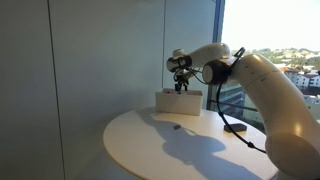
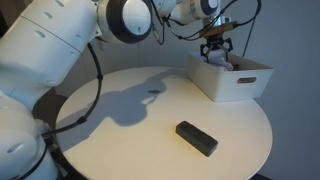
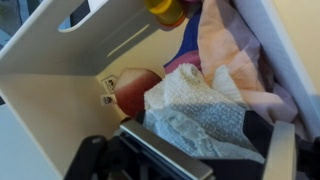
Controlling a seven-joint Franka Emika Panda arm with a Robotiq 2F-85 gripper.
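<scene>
My gripper is open and points down into a white box [image 2: 232, 86] on the round table. In the wrist view a white textured cloth [image 3: 195, 108] lies right under and between the fingers; whether they touch it I cannot tell. Beside it in the box are a peach-pink cloth [image 3: 235, 50], a red round object [image 3: 135, 90] and a yellow object [image 3: 167, 10] near the top edge. In exterior view 1 the gripper [image 1: 181, 88] is at the box's rim, and the front wall hides the contents.
A black block [image 2: 196, 138] lies on the white table [image 2: 130, 140], with a small dark object [image 2: 154, 92] farther back. Box walls surround the gripper closely. Much of the tabletop is bare.
</scene>
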